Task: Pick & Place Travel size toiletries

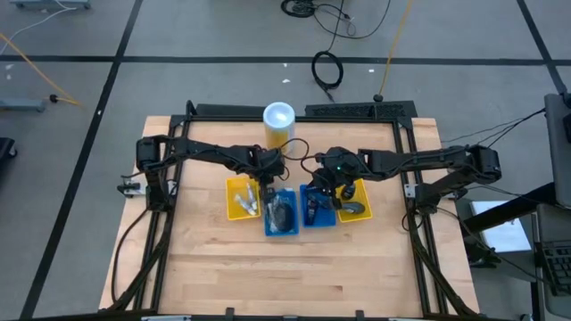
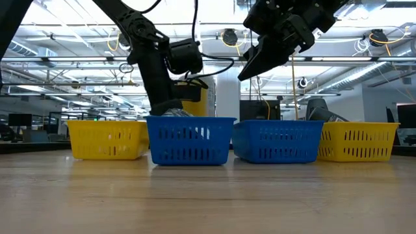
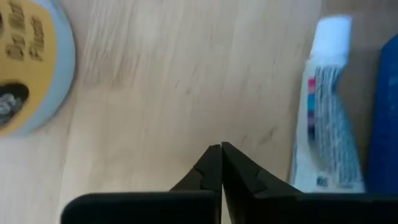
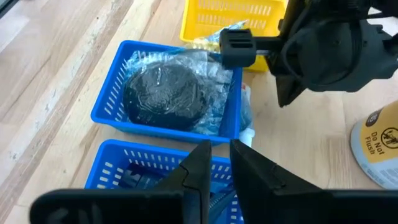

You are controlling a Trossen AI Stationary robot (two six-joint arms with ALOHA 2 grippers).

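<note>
A toothpaste tube (image 3: 326,118) with a white cap lies on the bare table beside a blue basket's wall (image 3: 384,124). Left of the tube, my left gripper is shut with empty fingertips. In the right wrist view the left gripper hangs behind the blue basket (image 4: 102,112) that holds a black item in clear plastic. My right gripper has its fingers apart, nothing between them, above the second blue basket (image 4: 134,149). The tube's end shows only partly beside the first blue basket in that view.
A wipes canister (image 1: 278,125) stands behind the baskets. Outside the two blue baskets sit yellow baskets (image 2: 107,142). The front half of the table (image 1: 285,281) is clear.
</note>
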